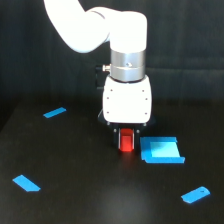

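Observation:
A small red object (126,142) rests on the black table near the middle of the camera view. My white gripper (126,142) points straight down over it, its dark fingers apart on both sides. It is open about the red object, whose edges the fingers partly cover. Just to the right lies a bright blue square patch (163,156), apart from the red object by a small gap.
Blue tape strips lie at the far left (55,112), near left (26,184) and near right (195,194) of the table. The dark surface in front and to the left is clear. Behind hangs a dark curtain (184,60).

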